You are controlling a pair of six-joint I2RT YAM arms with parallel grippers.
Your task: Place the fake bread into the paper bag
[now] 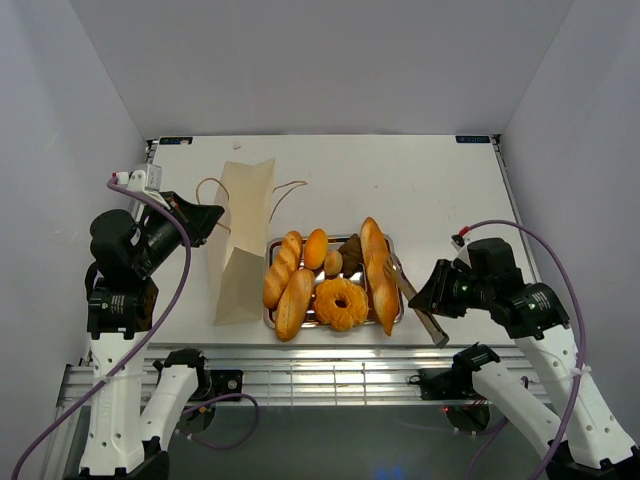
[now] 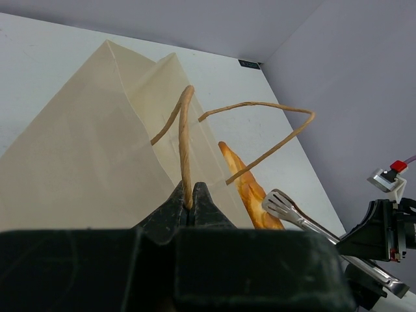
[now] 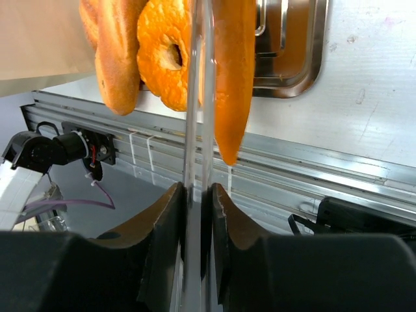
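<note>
A brown paper bag [image 1: 238, 290] stands on the left of the table. My left gripper [image 1: 222, 211] is at its upper left; in the left wrist view a twisted handle [image 2: 185, 143] passes between its closed fingertips. My right gripper grasps metal tongs [image 2: 305, 221]. Their head lies against or over the right-hand long loaf [image 1: 376, 265]; whether it grips the loaf cannot be told. That loaf, a ring bread [image 1: 341, 304], two more long loaves and smaller pieces rest on a metal tray [image 3: 305, 78].
The tray's left edge lies close to the bag. White tabletop [image 1: 440, 190] is clear behind and to the right of the tray. A metal rail [image 1: 300, 375] runs along the front edge.
</note>
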